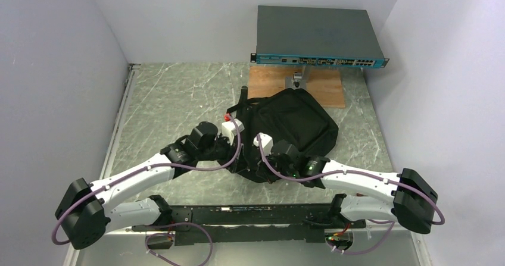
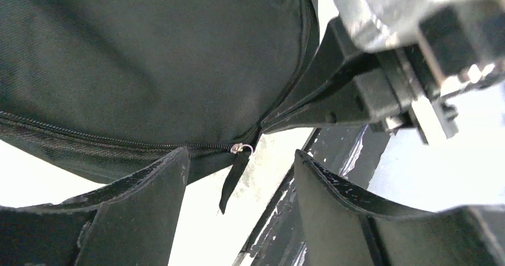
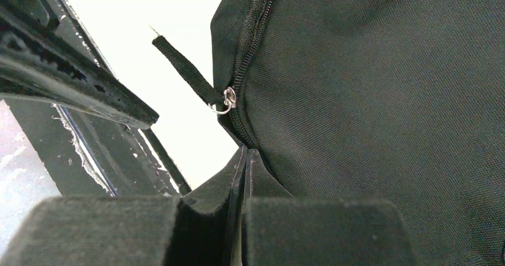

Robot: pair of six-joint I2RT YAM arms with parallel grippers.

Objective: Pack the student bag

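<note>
The black bag [image 1: 292, 120] lies on the table, its zip shown along the near edge. In the left wrist view a metal zip pull [image 2: 240, 149] with a black fabric tab [image 2: 233, 184] sits between the parted fingers of my left gripper, which is open and apart from the tab. The right gripper is shut with its tips against the bag's edge, just past the zip pull [image 3: 229, 97]; whether cloth is pinched there I cannot tell. A left finger [image 3: 140, 114] appears at the left of that view. The bag's inside is hidden.
A dark rack device [image 1: 315, 37] stands over a wooden board [image 1: 331, 87] behind the bag. The table's left side [image 1: 164, 99] is clear. Both grippers are close together at the near edge of the bag.
</note>
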